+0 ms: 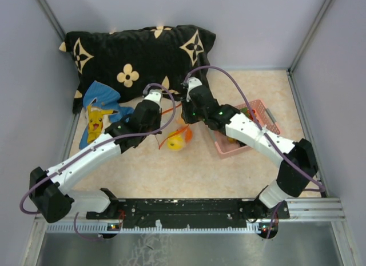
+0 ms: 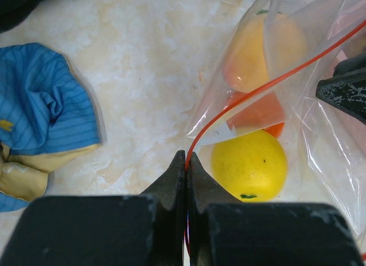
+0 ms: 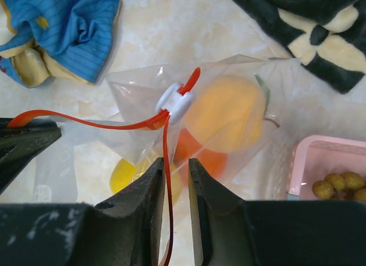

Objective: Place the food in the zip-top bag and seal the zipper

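Observation:
The clear zip bag [image 2: 321, 151] with red zipper edges holds a yellow fruit [image 2: 248, 165], an orange piece [image 3: 199, 154] and a paler orange round [image 3: 225, 111]. My left gripper is shut on the red zipper edge, over the yellow fruit. My right gripper stands part open at the bag, with a red zipper strip running between or just behind its fingertips; whether it grips it is unclear. The white slider [image 3: 175, 103] sits on the zipper above it in the right wrist view.
A pink basket [image 1: 231, 151] with small food items stands right of the bag. A blue cloth [image 1: 97, 100] lies at the left, a black patterned cushion [image 1: 137, 48] at the back. The front of the table [image 1: 171, 177] is clear.

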